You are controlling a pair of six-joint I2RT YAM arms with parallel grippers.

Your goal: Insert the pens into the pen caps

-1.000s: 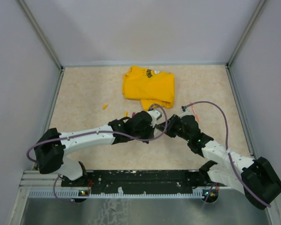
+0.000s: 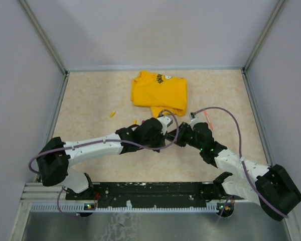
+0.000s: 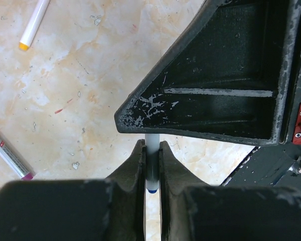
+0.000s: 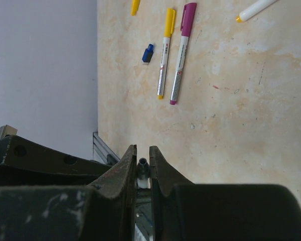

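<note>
My left gripper is shut on a white pen with a blue tip (image 3: 152,142), held vertical in its view, while the other gripper's black finger reaches across above it. My right gripper is shut on a slim pale piece (image 4: 143,176) with a dark end. Both grippers meet near the middle in the top view, their tips mostly hidden there. A yellow pen (image 4: 163,65), a magenta pen (image 4: 179,70), a small blue cap (image 4: 147,55) and a white pen with a yellow end (image 4: 256,9) lie on the table.
A folded yellow cloth (image 2: 158,90) lies at the back. A yellow piece (image 2: 112,114) lies at left, a pinkish pen (image 2: 209,120) at right. The table's front and left are mostly clear.
The right arm has shifted very slightly around its wrist near the middle; otherwise little has visibly changed in the top view.
</note>
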